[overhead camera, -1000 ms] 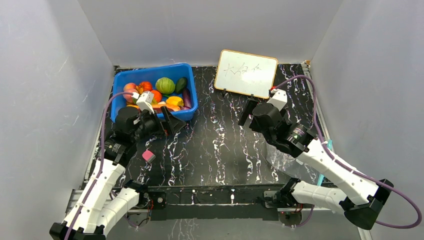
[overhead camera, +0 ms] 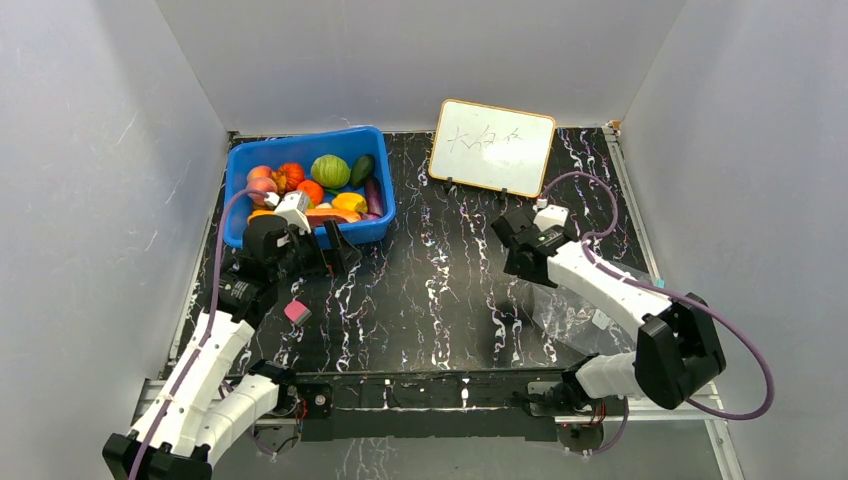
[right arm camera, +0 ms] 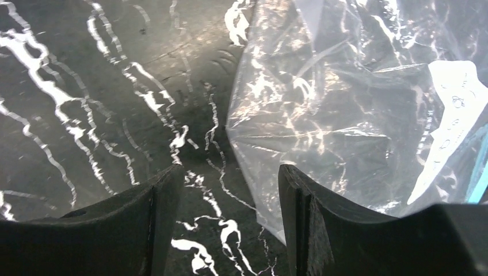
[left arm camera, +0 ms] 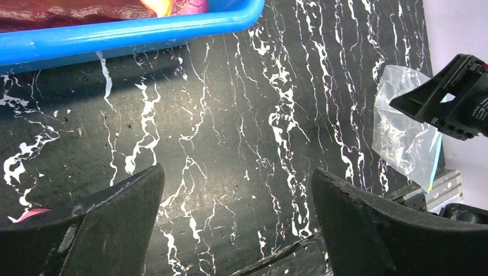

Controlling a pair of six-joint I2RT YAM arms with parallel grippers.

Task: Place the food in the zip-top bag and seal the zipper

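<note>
A blue bin point(overhead camera: 380, 225) full of colourful food stands at the back left. My left gripper point(overhead camera: 338, 250) is open just in front of it, over the table, with nothing between its fingers. The clear zip bag point(overhead camera: 580, 320) lies flat at the right, with a cyan zipper edge point(right arm camera: 477, 172) and white label. My right gripper is over the bag's left edge, fingers apart and nothing between them; the bag is seen below it.
A pink block point(overhead camera: 298, 312) lies at the left front. A whiteboard point(overhead camera: 492, 148) with writing stands at the back. The middle of the black marbled table is clear. Grey walls bound the workspace.
My right arm has swung leftward and its wrist has turned down over the bag. The left gripper has moved very slightly.
</note>
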